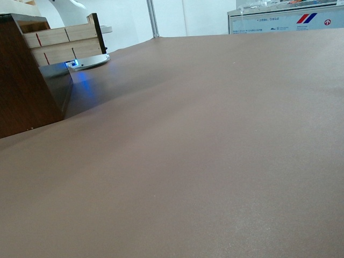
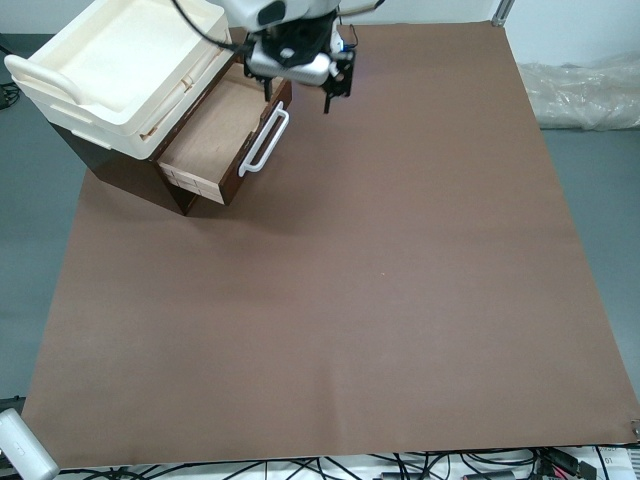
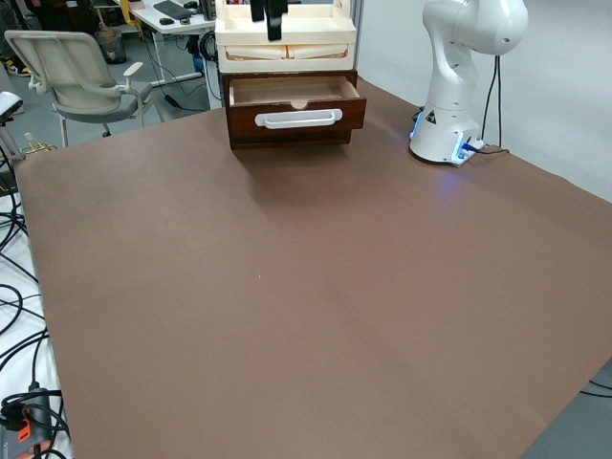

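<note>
A dark wooden drawer unit (image 3: 244, 129) stands at the table's back left, its light-wood drawer (image 2: 215, 130) pulled out, with a white handle (image 3: 298, 119). No objects are visible in the part of the drawer in view. A white plastic bin (image 2: 110, 60) sits on top of the unit. My gripper (image 2: 298, 98) is raised above the drawer's outer end in the left view; in the right view only its black lower part shows at the top edge, in front of the bin. I cannot tell whether it is open or shut.
The brown table (image 2: 350, 300) is bare across its middle and front. The robot's white base (image 3: 445, 134) stands beside the drawer unit at the back. Cables lie along an edge outside the tabletop.
</note>
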